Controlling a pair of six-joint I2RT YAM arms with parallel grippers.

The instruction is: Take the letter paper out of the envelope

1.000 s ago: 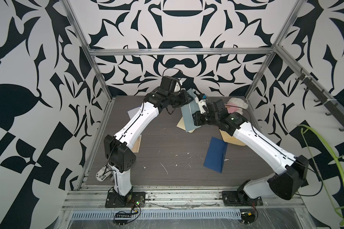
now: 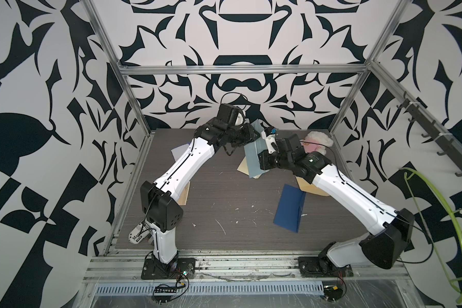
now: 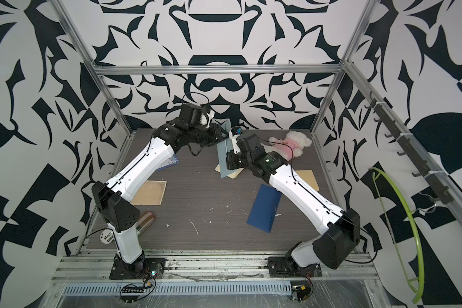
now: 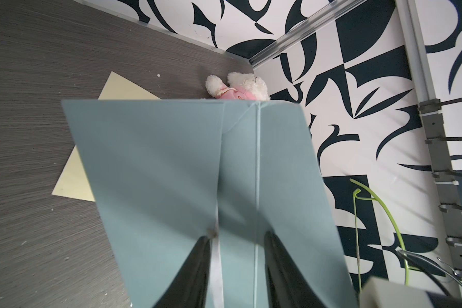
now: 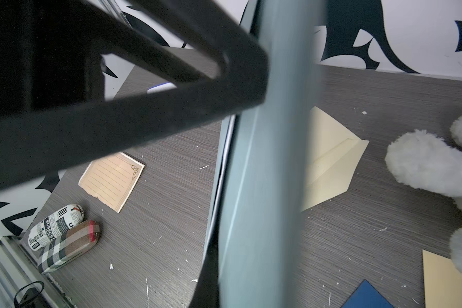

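Note:
A light blue envelope (image 2: 254, 164) stands raised above the middle of the table between my grippers. In the left wrist view its face (image 4: 148, 174) fills the middle, with a narrow pale strip (image 4: 217, 272) showing in a slit. My left gripper has its fingers apart at that slit, part open; whether anything is between them is unclear. My right gripper (image 2: 266, 156) is at the envelope's right side, shut on it; in the right wrist view the envelope's blurred edge (image 5: 261, 195) runs along the black gripper body.
A cream envelope (image 5: 331, 169) lies beneath. A dark blue envelope (image 2: 290, 208), a tan envelope (image 3: 307, 179), a plush toy (image 3: 290, 143), a lined card (image 5: 111, 179) and two pencil cases (image 5: 66, 241) lie around. The front middle of the table is clear.
My left gripper has shifted very slightly to the right over the envelope. The right arm looks almost unmoved.

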